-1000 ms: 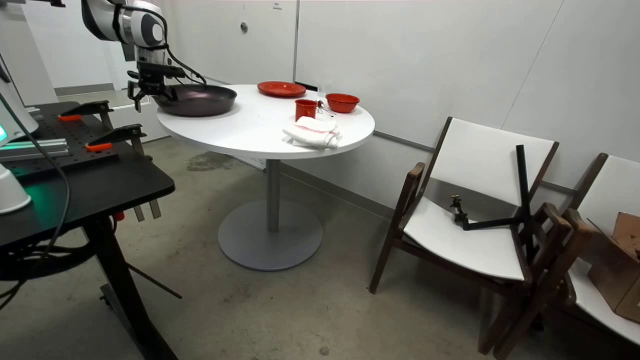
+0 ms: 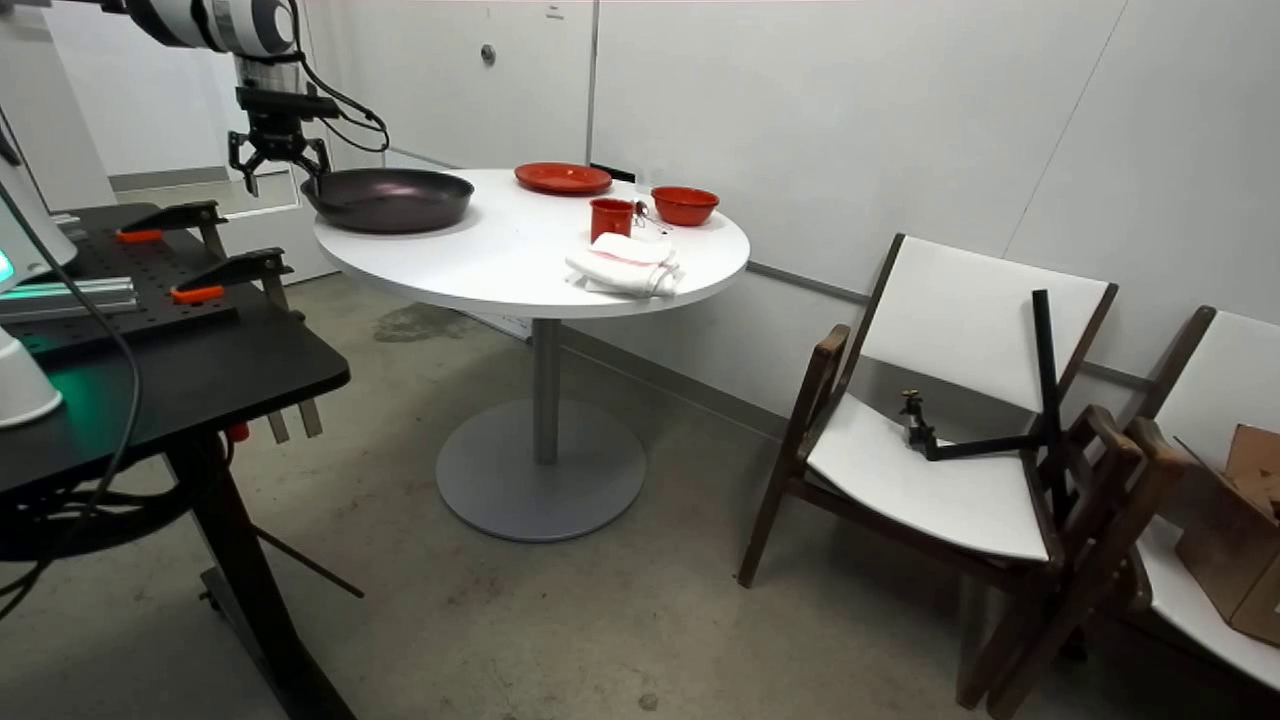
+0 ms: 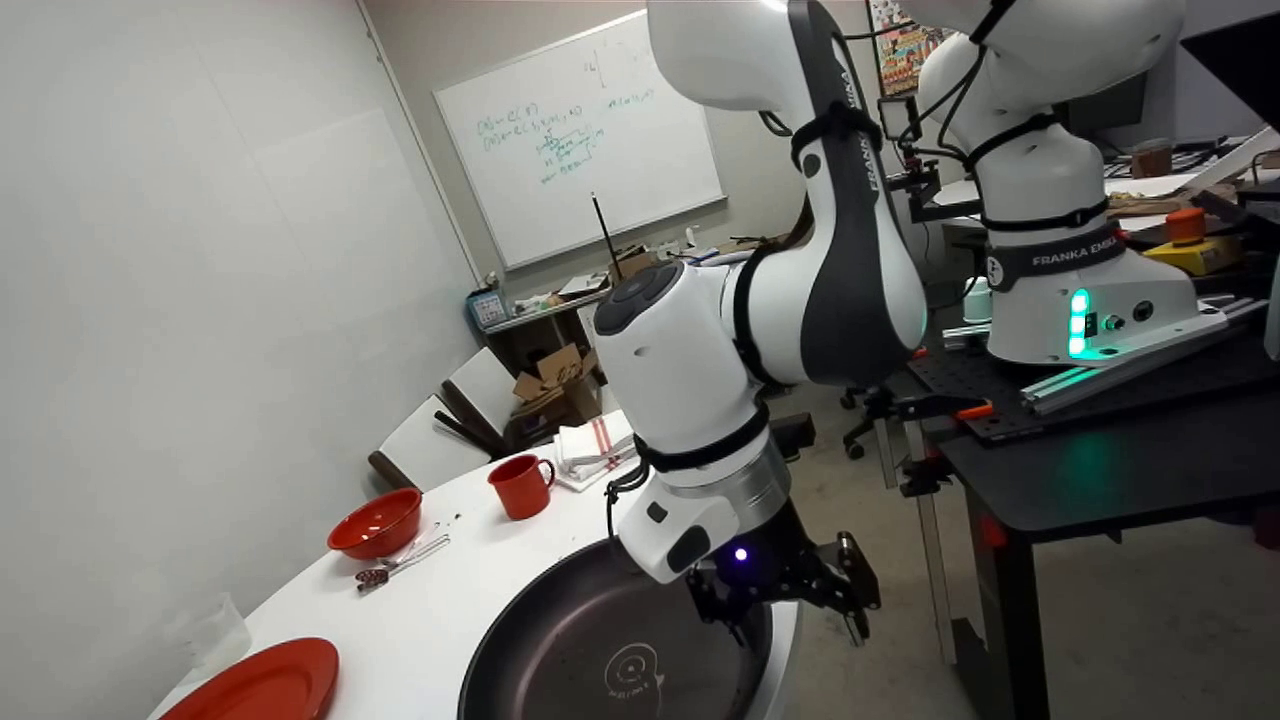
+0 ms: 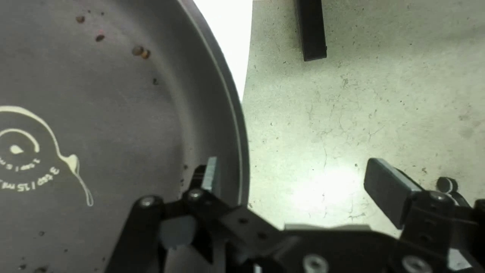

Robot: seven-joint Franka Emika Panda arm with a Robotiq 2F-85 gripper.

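Observation:
A large dark frying pan [image 2: 402, 202] rests at the left edge of the round white table [image 2: 504, 258]. Over the pan's near rim hangs my gripper [image 2: 278, 180], open and empty. In the wrist view one of its fingers [image 4: 210, 173] shows over the inner wall of the pan [image 4: 113, 136], while the other stands out past the rim above the floor. Exterior view 2 has the gripper [image 3: 794, 614] at the right side of the pan [image 3: 576, 648]. Whether the inner finger touches the pan, I cannot tell. Small brown crumbs dot the pan's bottom.
Elsewhere on the table are a red plate [image 2: 564, 179], a red bowl [image 2: 685, 205], a red mug [image 2: 611, 220], tongs [image 3: 402, 562] and a folded white towel [image 2: 626, 264]. A black workbench [image 2: 180, 360] stands across a floor gap from the table.
Over the last second my gripper has risen and shifted left in exterior view 1, outward from the pan. The pan and the tableware stand where they were.

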